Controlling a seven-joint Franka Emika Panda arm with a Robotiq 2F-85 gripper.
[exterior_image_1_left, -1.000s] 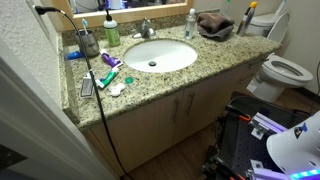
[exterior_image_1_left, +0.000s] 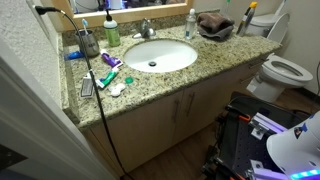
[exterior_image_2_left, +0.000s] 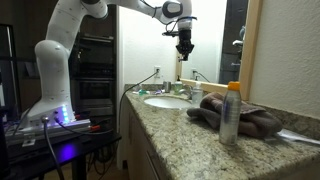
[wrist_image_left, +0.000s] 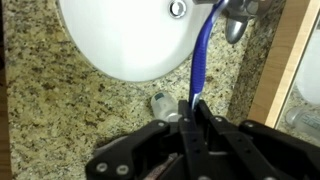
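In the wrist view my gripper is shut on a long, slim blue object (wrist_image_left: 202, 50), which looks like a toothbrush or a similar handle. It reaches away from the fingertips across the edge of the white sink (wrist_image_left: 125, 45). In exterior view 2 the gripper (exterior_image_2_left: 185, 42) hangs high above the counter, in front of the mirror and well clear of the things below; the blue object is too small to make out there.
Along the stone counter (exterior_image_1_left: 150, 92) stand a soap bottle (exterior_image_1_left: 112, 33), a cup (exterior_image_1_left: 89, 43), a purple tube (exterior_image_1_left: 111, 60) and small green items. Near the other end are a clear bottle (exterior_image_2_left: 230, 112) and a dark cloth (exterior_image_2_left: 258, 120). A faucet (exterior_image_1_left: 146, 29) rises behind the sink.
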